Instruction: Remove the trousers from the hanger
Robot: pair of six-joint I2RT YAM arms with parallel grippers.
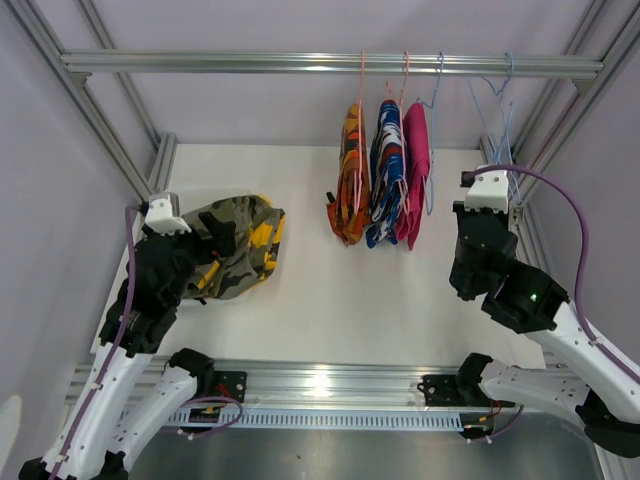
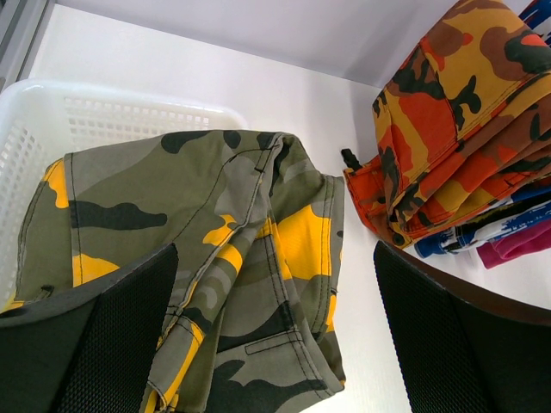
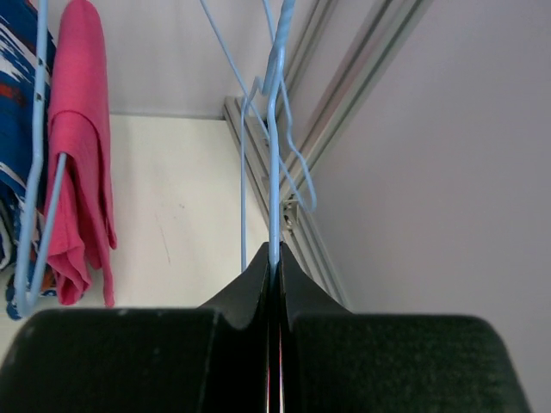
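Note:
Orange camo trousers point(image 1: 348, 180), blue patterned trousers point(image 1: 385, 170) and pink trousers point(image 1: 415, 175) hang on hangers from the rail. Green-and-yellow camo trousers point(image 1: 240, 250) lie in a white basket point(image 2: 129, 112) at the left. Above them my left gripper is open, holding nothing. My right gripper is shut, right of the pink trousers, with a bare blue hanger point(image 3: 275, 206) lined up at its fingertips; whether it is held between them is unclear.
More empty blue hangers point(image 1: 500, 110) hang at the rail's point(image 1: 250, 62) right end beside the right frame posts. The middle and front of the white board point(image 1: 340, 300) are clear.

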